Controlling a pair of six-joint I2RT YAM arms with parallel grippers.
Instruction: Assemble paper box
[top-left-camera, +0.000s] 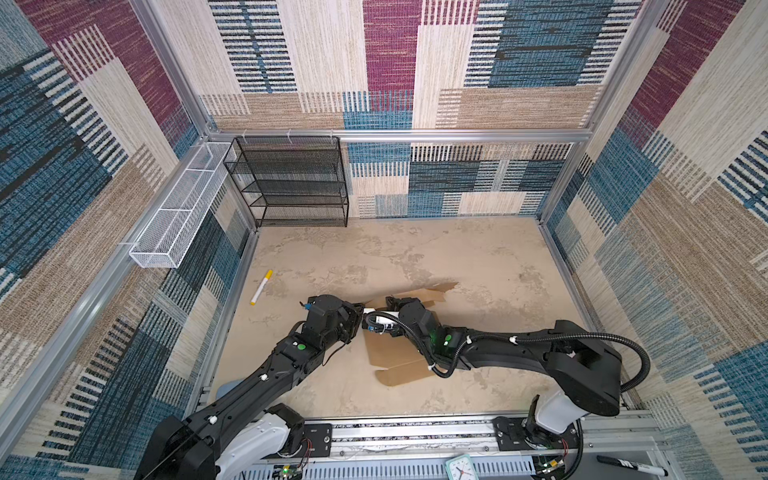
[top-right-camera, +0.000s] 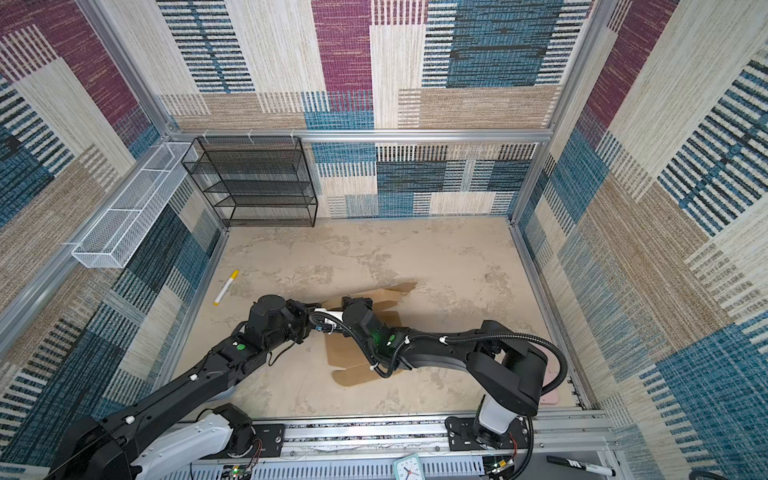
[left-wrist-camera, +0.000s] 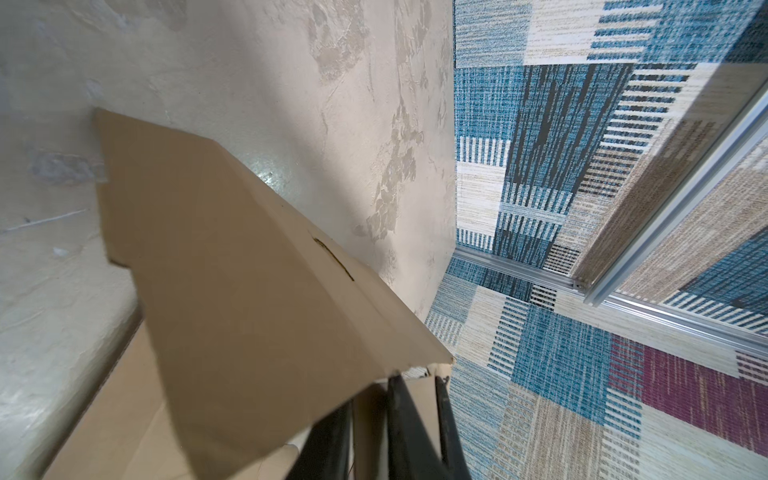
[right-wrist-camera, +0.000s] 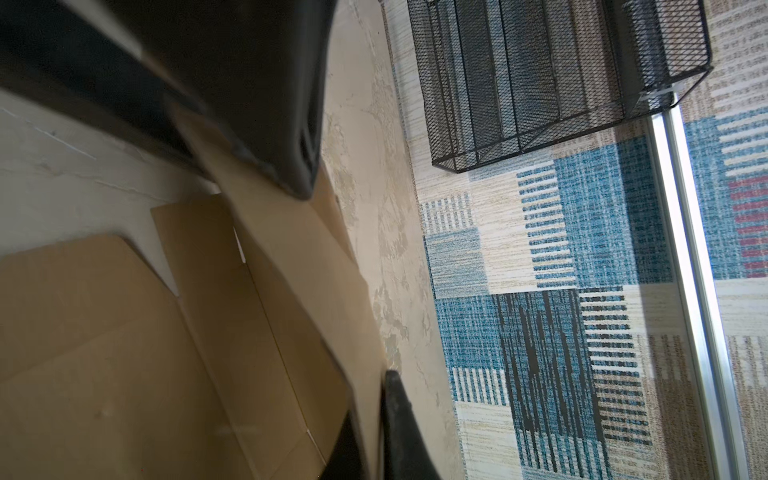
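The brown cardboard box (top-left-camera: 396, 350) lies partly unfolded near the table's front middle, its front flap flat. In the right wrist view a raised panel (right-wrist-camera: 316, 264) runs up between the fingers of my right gripper, which is shut on its thin edge. My left gripper is part open at the near end of a slotted panel (left-wrist-camera: 264, 296). In the right wrist view, the left gripper's dark fingers (right-wrist-camera: 272, 96) stand on both sides of the raised panel, close to the camera. Both arms hide much of the box from above.
A yellow and white marker (top-left-camera: 261, 287) lies on the left of the table. A black wire shelf (top-left-camera: 292, 184) stands at the back left, and a white wire basket (top-left-camera: 180, 212) hangs on the left wall. The back table area is clear, but a pink pad lies at the front right.
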